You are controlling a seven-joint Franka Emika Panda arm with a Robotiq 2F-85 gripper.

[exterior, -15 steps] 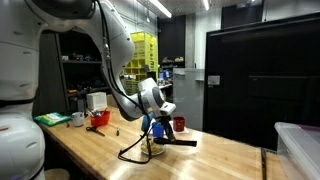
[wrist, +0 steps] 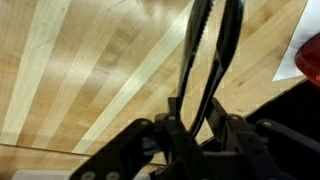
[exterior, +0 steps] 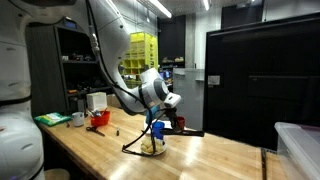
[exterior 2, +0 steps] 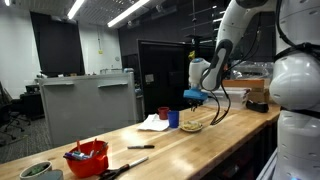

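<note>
My gripper hangs above the table with its two long dark fingers a little apart, and only bare wood shows between them in the wrist view. Below the arm lies a yellowish plate (exterior 2: 191,127). A blue cup (exterior 2: 173,119) stands beside it, close behind the gripper in exterior view 1. The red cup (exterior: 180,122) is farther back, partly covered there by a dark finger. At the right edge of the wrist view a red rounded object (wrist: 312,60) shows in part, over something white.
A white cloth or paper (exterior 2: 151,124) lies near the cups. The red basket (exterior 2: 87,160) holds several items, with dark-handled tools near it. A white bin (exterior: 300,145) stands at the far right. Much of the table's right half is clear in exterior view 1.
The gripper has risen over the last second, and its dark finger now crosses in front of the red cup in exterior view 1. The cups and plate appear unmoved.
</note>
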